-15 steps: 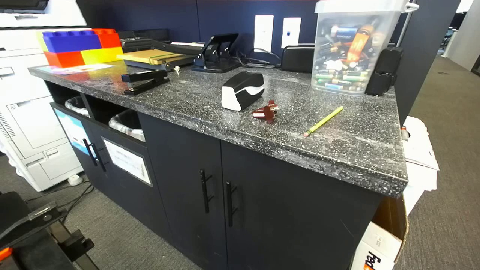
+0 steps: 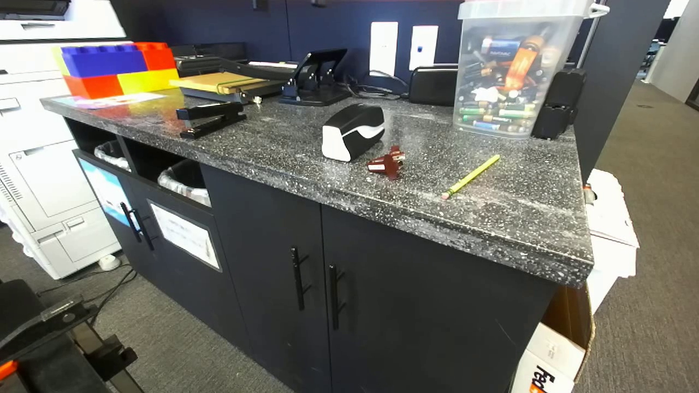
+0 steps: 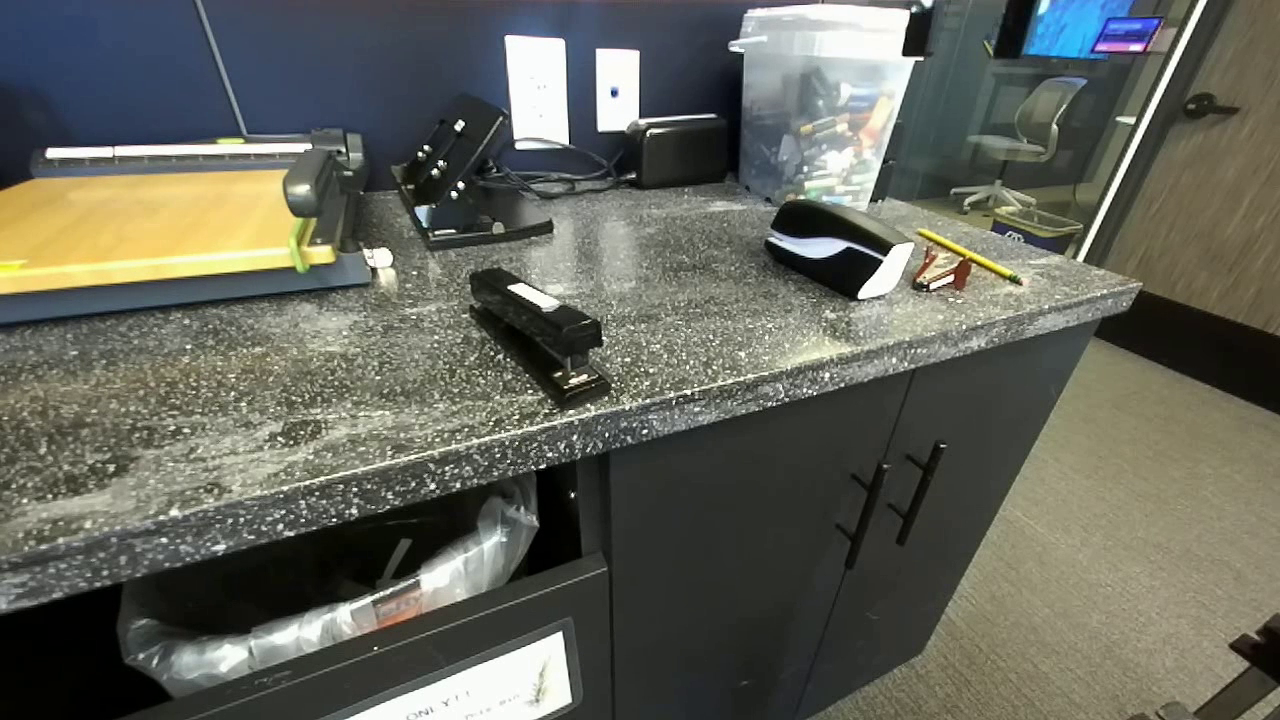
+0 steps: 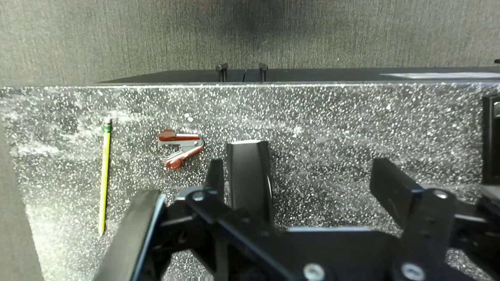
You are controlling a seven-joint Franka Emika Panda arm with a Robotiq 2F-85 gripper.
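Seen from above in the wrist view, my gripper stands open, its two dark fingers wide apart and nothing held. Below it on the speckled counter lies a black-and-white electric stapler (image 4: 249,168), partly hidden by the gripper's body. A red staple remover (image 4: 180,149) and a yellow pencil (image 4: 104,180) lie to the left in that view. Both exterior views show the same stapler (image 2: 354,131), staple remover (image 3: 942,272) and pencil (image 3: 969,256) resting apart. A black manual stapler (image 3: 540,334) sits farther along the counter. Only the gripper's fingertips can be made out over the counter, at the top edge of both exterior views.
A clear bin of batteries (image 2: 508,78) stands at the back right. Behind are a hole punch (image 3: 468,180) and a paper cutter (image 3: 180,222); toy bricks (image 2: 118,67) sit at the far left. The counter's front edge (image 3: 768,402) is unobstructed.
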